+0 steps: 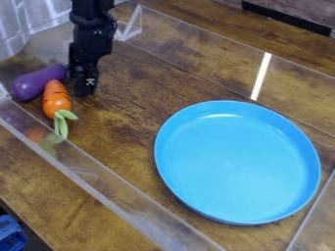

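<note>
The black gripper [82, 75] reaches down at the upper left, its tip low beside a purple eggplant [38, 82]; whether it is open or holds anything is not clear in this dark, small view. An orange carrot [57, 101] with pale green top lies just below the eggplant. A large blue plate [237, 161] sits on the right.
Clear plastic walls surround the wooden surface [124, 137]. A blue object [8, 234] is partly visible at the bottom left outside the wall. The middle between carrot and plate is bare.
</note>
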